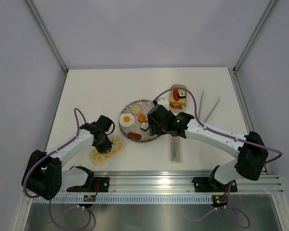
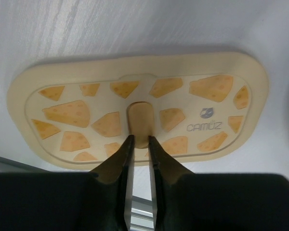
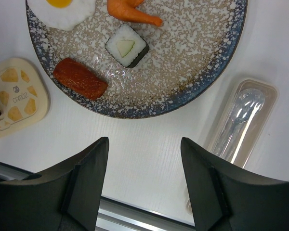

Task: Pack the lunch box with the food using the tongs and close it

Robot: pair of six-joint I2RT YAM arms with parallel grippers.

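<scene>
The cheese-patterned lid [image 2: 212, 91] lies on the table at front left, my left gripper directly over it, its fingertips close together at the middle tab; whether they hold it I cannot tell. My right gripper is open above the table beside the speckled plate [image 3: 192, 53], which holds a fried egg [image 1: 126, 120], a sausage [image 3: 80, 78], a sushi piece [image 3: 126, 45] and an orange drumstick [image 3: 135, 14]. Behind, the lunch box [image 1: 178, 101] contains food, including a red piece and sushi.
A cutlery case [image 3: 243, 120] with a spoon lies right of the plate. Two chopsticks [image 1: 212, 109] lie at the right. The back and far left of the table are clear.
</scene>
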